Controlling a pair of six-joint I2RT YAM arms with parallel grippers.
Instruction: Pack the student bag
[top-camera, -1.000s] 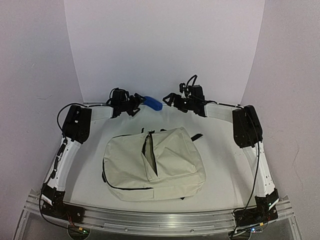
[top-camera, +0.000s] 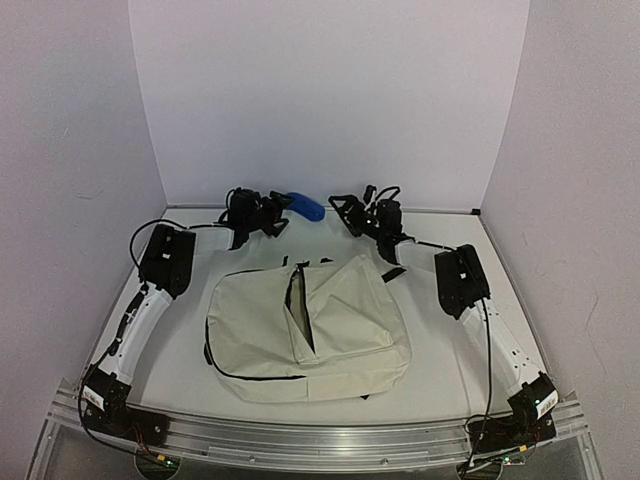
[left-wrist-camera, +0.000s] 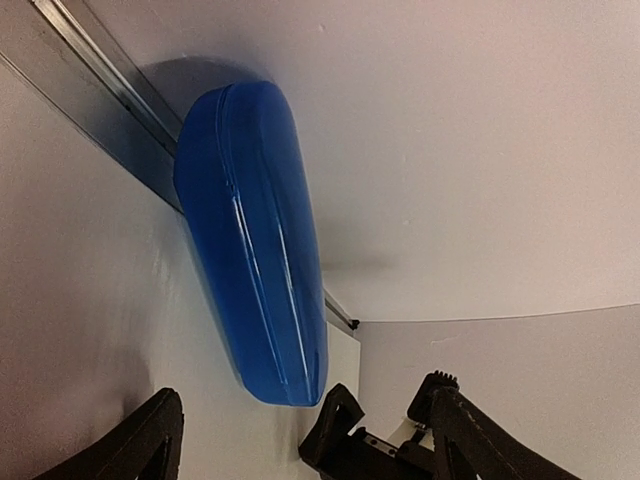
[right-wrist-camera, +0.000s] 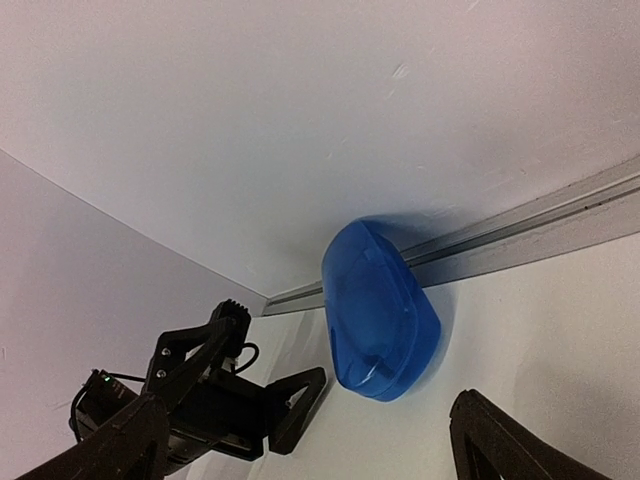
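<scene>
A long blue case (top-camera: 306, 207) lies at the back of the table, against the foot of the rear wall. My left gripper (top-camera: 283, 214) stands open just left of it; in the left wrist view the blue case (left-wrist-camera: 255, 250) is ahead of the spread fingers (left-wrist-camera: 150, 440), with nothing between them. To its right my right gripper (top-camera: 339, 215) is open too, and the right wrist view has the blue case (right-wrist-camera: 377, 315) beyond the empty fingers (right-wrist-camera: 490, 440). Nearer the front lies a cream bag (top-camera: 260, 325), its dark opening (top-camera: 300, 310) running down the middle.
The rear wall (top-camera: 325, 100) rises directly behind the case, and side walls (top-camera: 70, 180) close in both sides. A metal rail (top-camera: 330, 450) runs along the front edge. Bare table (top-camera: 440, 370) shows right of the bag.
The right arm has swung inward, its gripper moving slightly right and down in the top view, its fingers turning. My left gripper has shifted a little to the right. Bag and case look unmoved.
</scene>
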